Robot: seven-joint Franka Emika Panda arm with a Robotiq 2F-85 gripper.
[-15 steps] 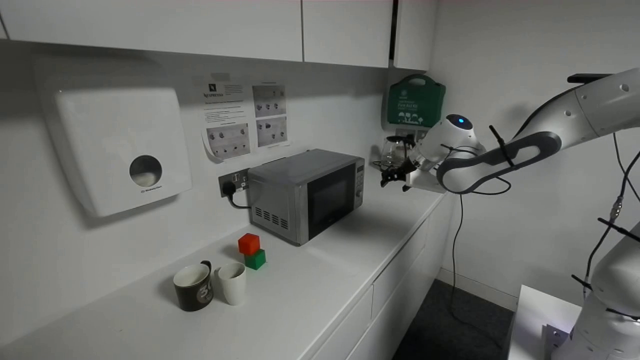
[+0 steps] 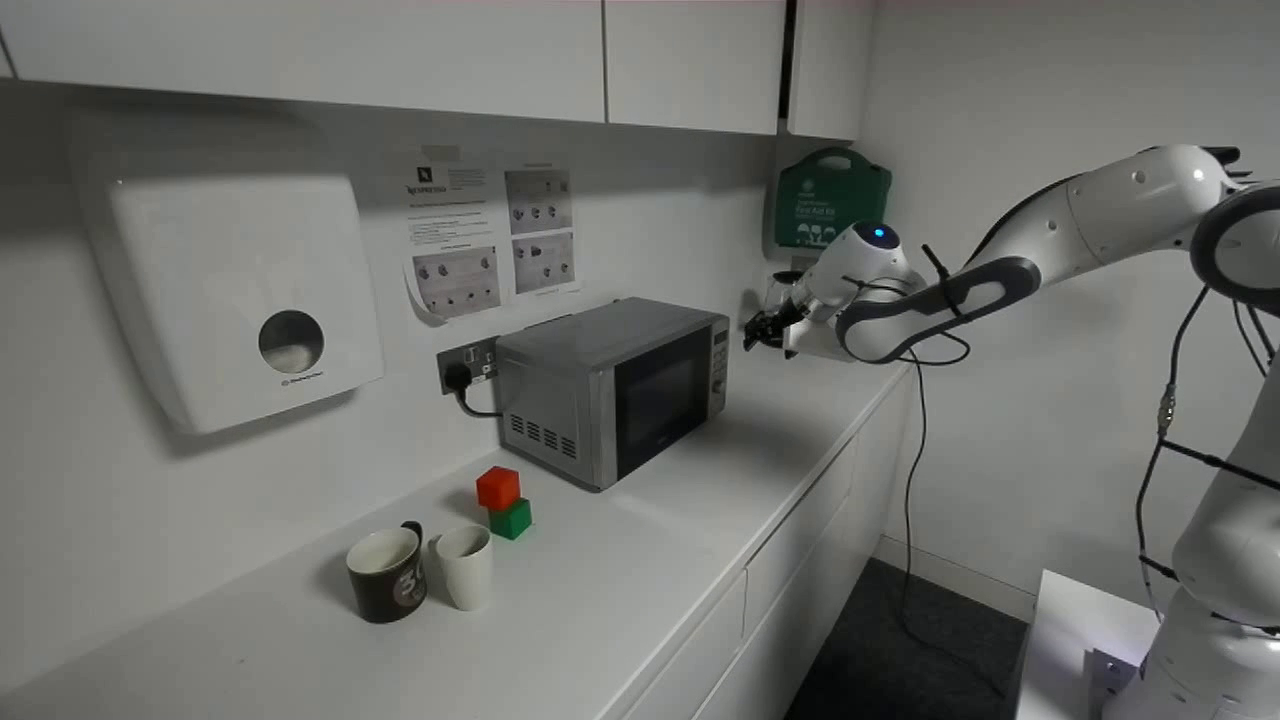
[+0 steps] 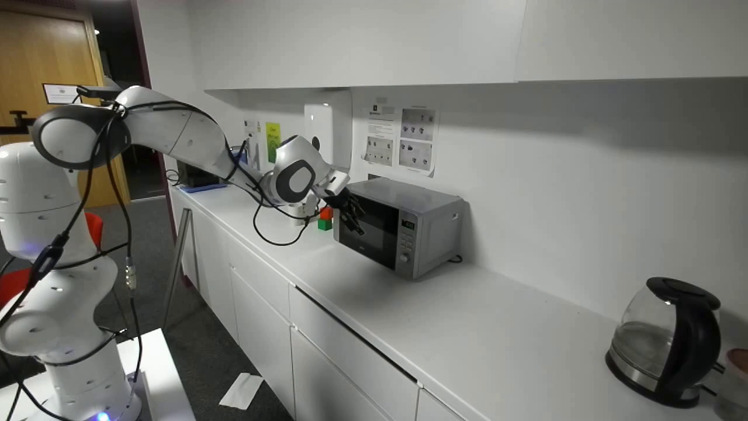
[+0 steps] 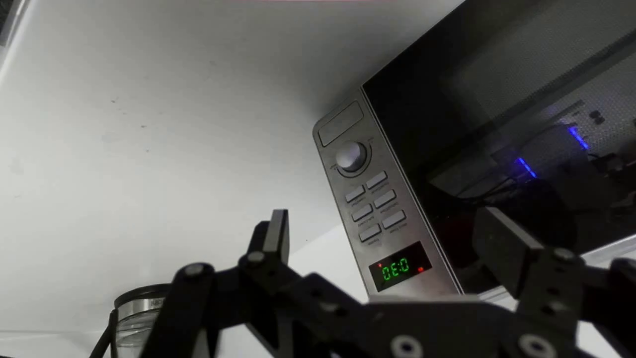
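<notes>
A grey microwave (image 2: 558, 372) stands on the white counter, its dark door closed. My gripper (image 3: 355, 216) hangs in front of the microwave, close to its door side as seen in exterior view 2. In the wrist view the gripper's fingers (image 4: 275, 235) are spread wide, with nothing held between them. Through that gap shows the control panel (image 4: 372, 197), with a round knob (image 4: 350, 156), several buttons and a lit green display (image 4: 400, 266). I cannot tell whether any finger touches the microwave.
A red block (image 2: 498, 488) rests on a green block (image 2: 511, 518), near a white mug (image 2: 465, 566) and a black mug (image 2: 387, 574). A glass kettle (image 3: 663, 344) stands farther along the counter. Clear counter (image 3: 449, 337) lies between kettle and microwave.
My arm and gripper have shifted left and slightly up in exterior view 1, nearer to the microwave. The microwave, blocks and mugs have stayed put.
</notes>
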